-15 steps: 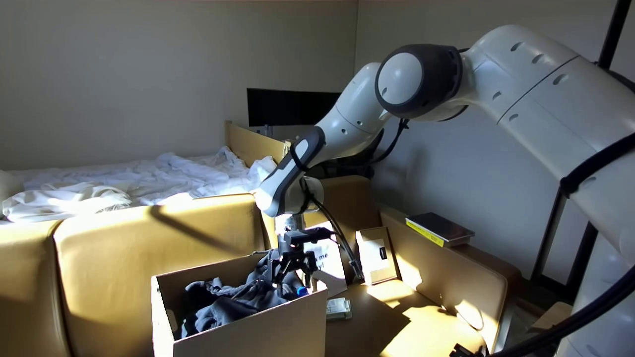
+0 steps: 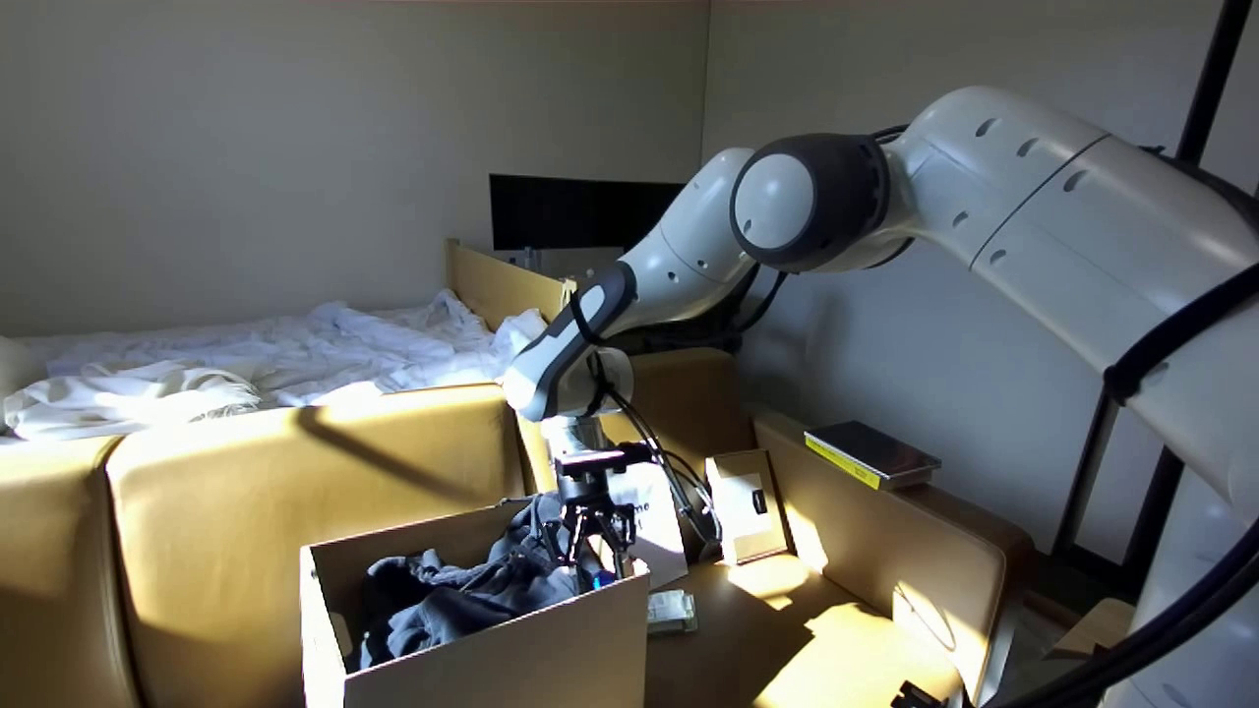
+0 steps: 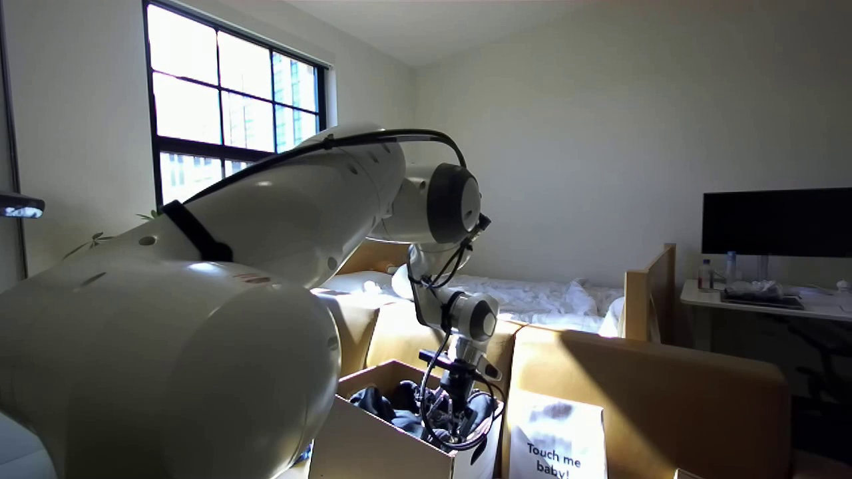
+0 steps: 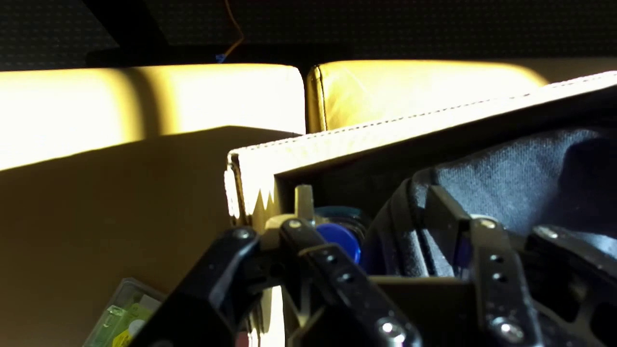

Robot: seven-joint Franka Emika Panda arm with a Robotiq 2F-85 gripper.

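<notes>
My gripper (image 2: 593, 555) reaches down into the right end of a cardboard box (image 2: 496, 655) on the sofa. Its fingers stand apart in the wrist view, one fingertip (image 4: 304, 202) near the box's corner, the other over dark cloth. An object with a round blue cap (image 4: 341, 240) sits between them, closer to the corner-side finger; its lower part is hidden. I cannot tell whether a finger touches it. Dark grey-blue clothing (image 2: 472, 600) fills much of the box. From the other exterior side, the gripper (image 3: 456, 427) is partly hidden by cables and the box wall.
A small clear package (image 2: 672, 610) lies on the sofa seat just right of the box. Behind it leans a white printed bag (image 3: 556, 435). A brown box (image 2: 747, 507) and a dark flat case (image 2: 873, 453) are farther right. The box walls closely surround the gripper.
My gripper has shifted slightly sideways in the box beside the blue cap, and its mount has turned. The upper arm is lower. The box and its contents look much the same.
</notes>
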